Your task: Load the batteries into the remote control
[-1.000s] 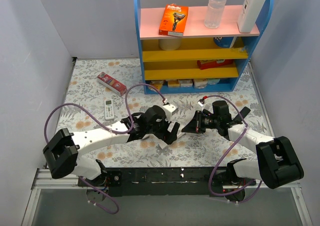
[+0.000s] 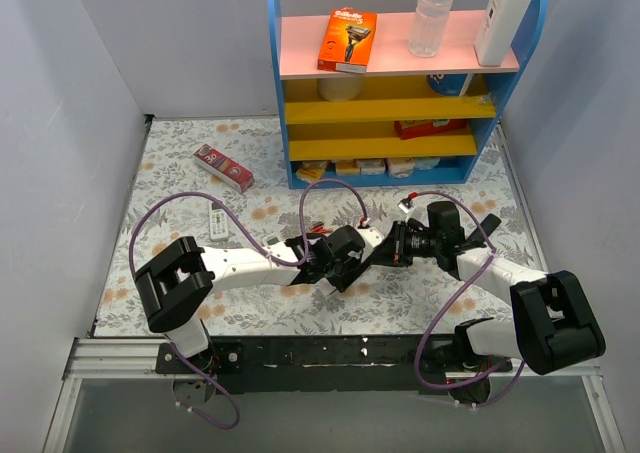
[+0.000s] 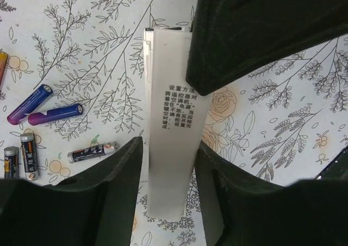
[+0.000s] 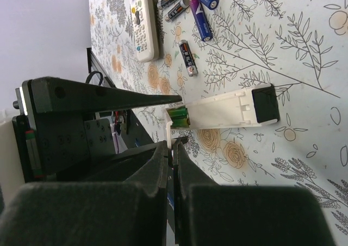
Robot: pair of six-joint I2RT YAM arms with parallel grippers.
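Note:
In the right wrist view the white remote (image 4: 223,111) lies face down on the floral mat, with green cells (image 4: 178,117) at its near end. My right gripper is shut on a thin white piece, apparently the battery cover, seen edge-on. From the left wrist view that cover (image 3: 176,107) shows Chinese print and hides most of the remote behind it. The left gripper is part open, one finger on either side of the white pieces; whether they touch is hard to tell. Loose batteries include purple-blue (image 3: 55,114) and black (image 3: 92,152) ones.
Another white remote (image 2: 218,220) lies at the left of the mat, near a red box (image 2: 224,168). The coloured shelf (image 2: 380,133) closes off the back. Both arms' grippers crowd together at the mat's centre. Open mat shows at front left.
Over the last second my left gripper has moved right toward the right gripper and turned, now covering the remote more in the top view. The right arm has barely moved.

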